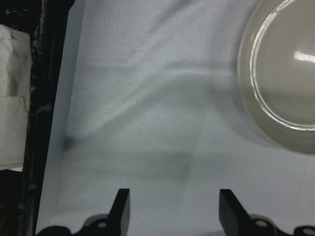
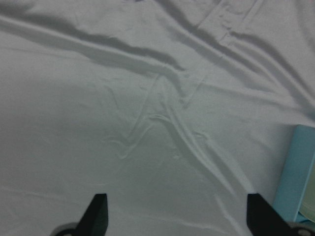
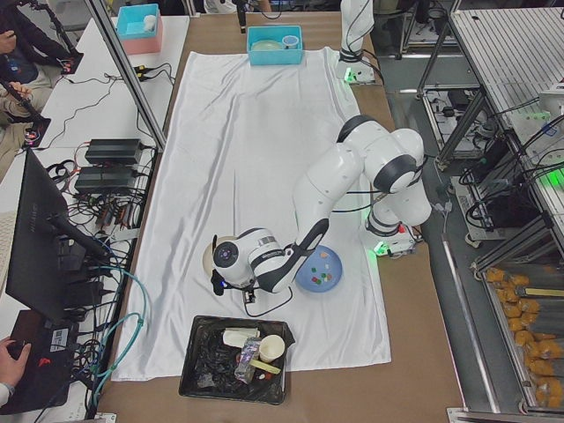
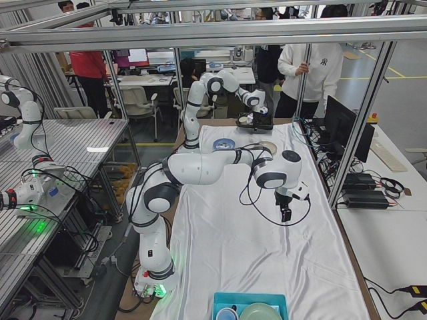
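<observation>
My left gripper (image 3: 231,287) hangs over the cloth beside a beige plate, which its arm partly covers in the camera left view. In the left wrist view, the open fingers of this gripper frame bare cloth, with the plate (image 1: 280,73) upper right and a black bin's edge (image 1: 42,98) at left. My right gripper (image 4: 285,215) is over the cloth in the camera right view; in its wrist view it (image 2: 177,209) is open and empty, with a teal box (image 2: 293,167) at right. A blue plate (image 3: 322,280) holds several small coloured pieces.
The black bin (image 3: 189,370) at the near end holds a cup, packets and other items. A teal box (image 3: 275,57) with dishes sits at the far end. The cloth (image 3: 256,141) between is clear. Monitor and cables line the left side in the camera left view.
</observation>
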